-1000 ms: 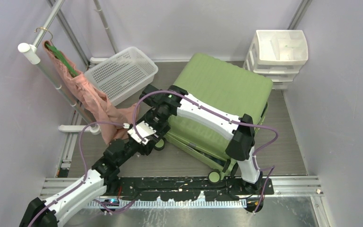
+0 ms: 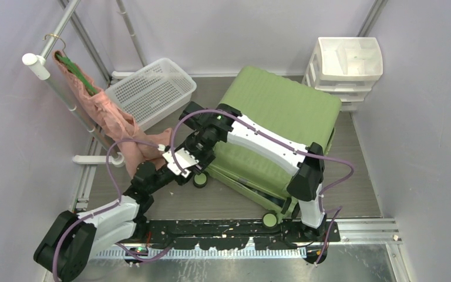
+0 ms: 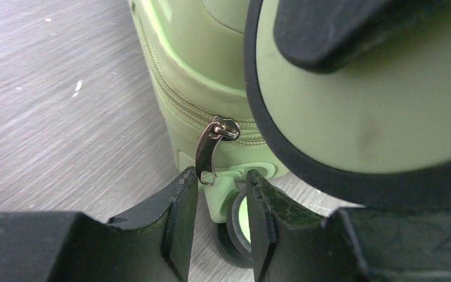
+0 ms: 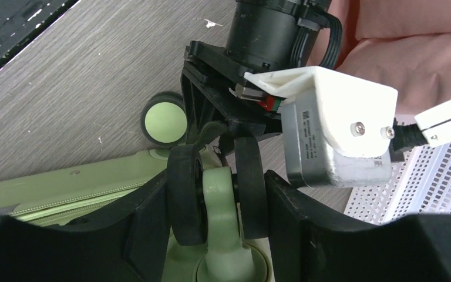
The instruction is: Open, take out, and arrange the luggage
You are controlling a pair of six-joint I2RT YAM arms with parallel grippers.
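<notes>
The green suitcase (image 2: 282, 117) lies on the floor, a slit showing along its front side. In the left wrist view a zipper pull (image 3: 207, 153) hangs from the zipper at its corner, at the tips of my left gripper, which is part open with the pull between or just above its fingertips; contact is unclear. My right gripper is shut on a wheel of the suitcase. In the top view both grippers meet at the suitcase's left corner, largely hidden by the arms.
A pink garment (image 2: 108, 117) hangs on a rail at left, beside a white basket (image 2: 179, 82). White drawers (image 2: 346, 59) stand at back right. Some floor (image 2: 358, 170) is clear at right.
The left arm has shifted, its elbow rising in the top view and its gripper moving slightly right. The right arm and suitcase have edged slightly to the right.
</notes>
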